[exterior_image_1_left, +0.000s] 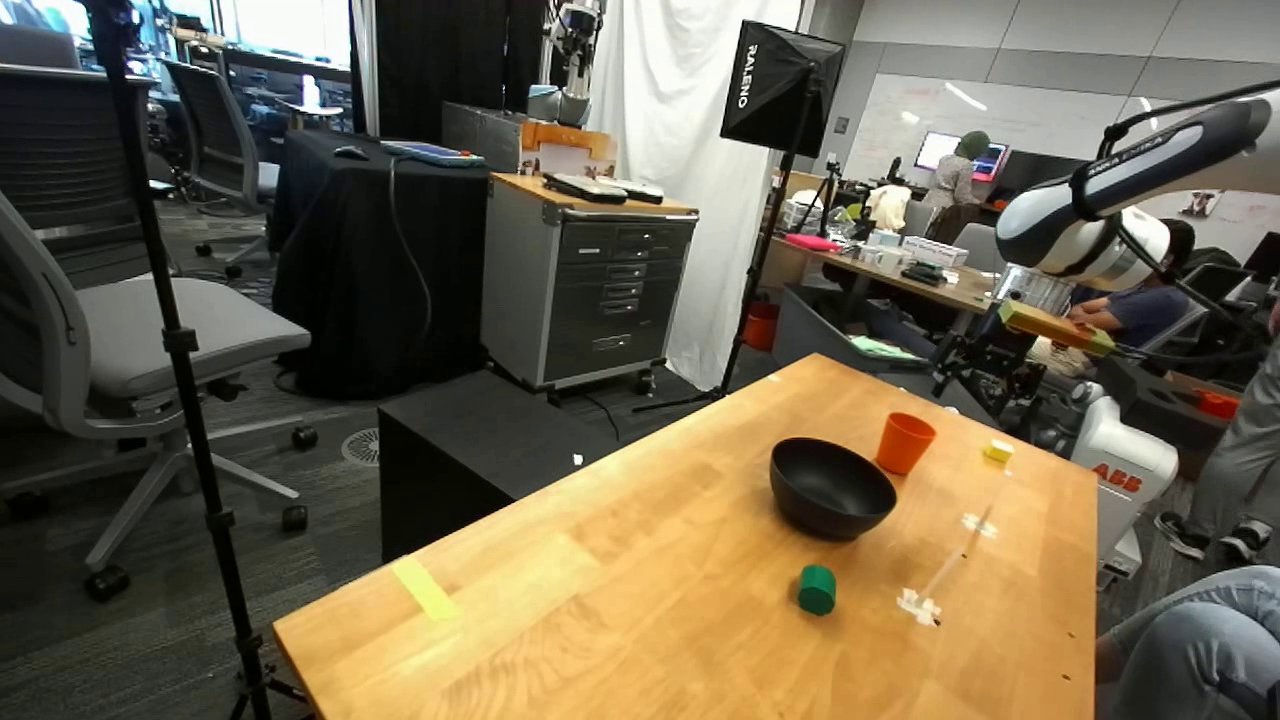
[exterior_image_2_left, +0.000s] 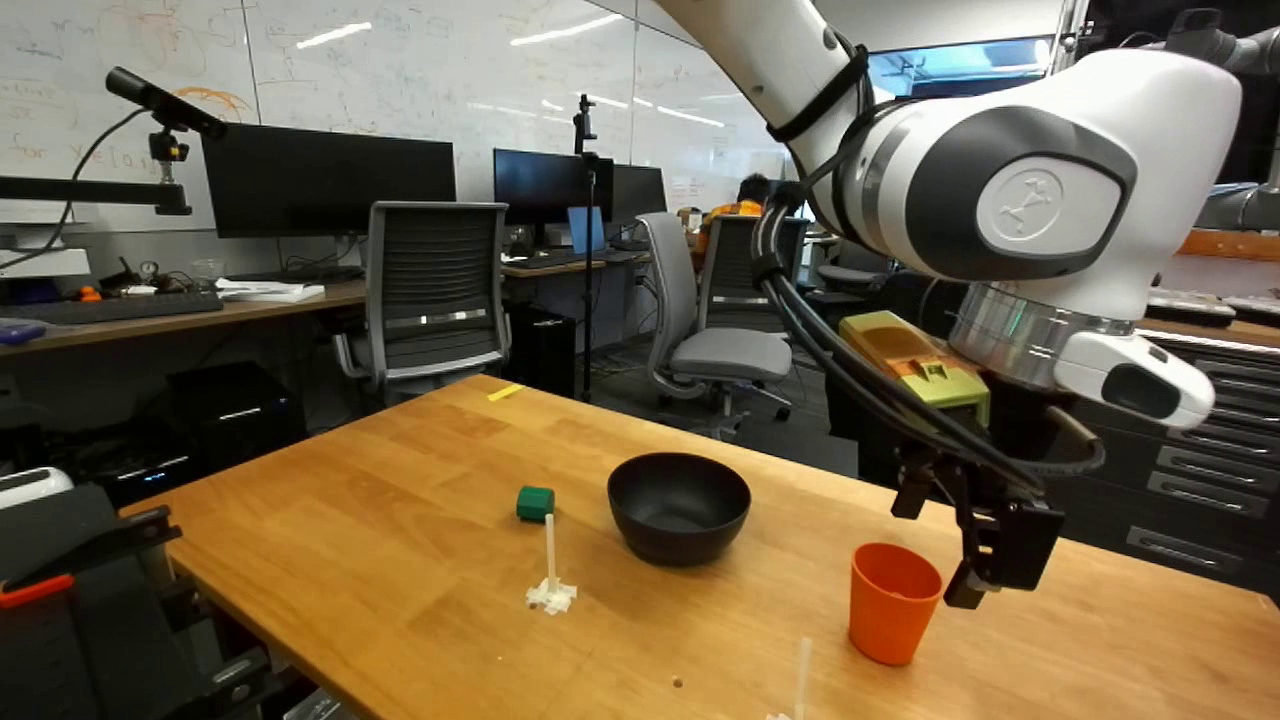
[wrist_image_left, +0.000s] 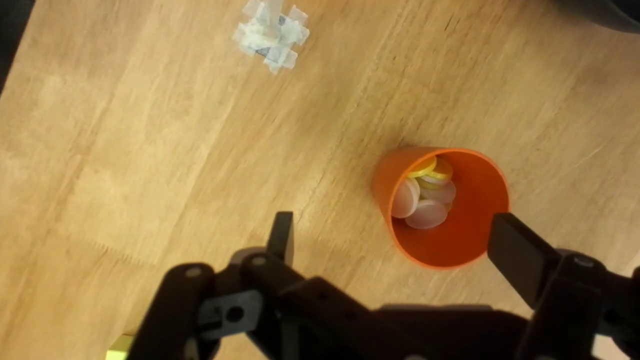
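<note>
An orange cup (wrist_image_left: 384, 180) stands upright on the table, with several yellow and whitish discs (wrist_image_left: 427, 213) lying inside it. My gripper is open above the table near the cup; in the wrist view one finger (wrist_image_left: 520, 258) overlaps the cup's right rim and the other is to the left, clear of it. Nothing is between the fingers. A black bowl (exterior_image_2_left: 679, 510) sits beside the cup. Farther along lies a green block (exterior_image_1_left: 817, 589). A small yellow block (exterior_image_1_left: 998, 451) rests near the table's end, only partly in the wrist view.
Two thin pale sticks, one of them the upright stick (exterior_image_2_left: 551, 552), are fixed to the table with white tape (exterior_image_1_left: 919, 606). A yellow tape strip (exterior_image_1_left: 426, 588) marks the far part of the wooden table (exterior_image_1_left: 576, 576), where the surface is largely bare.
</note>
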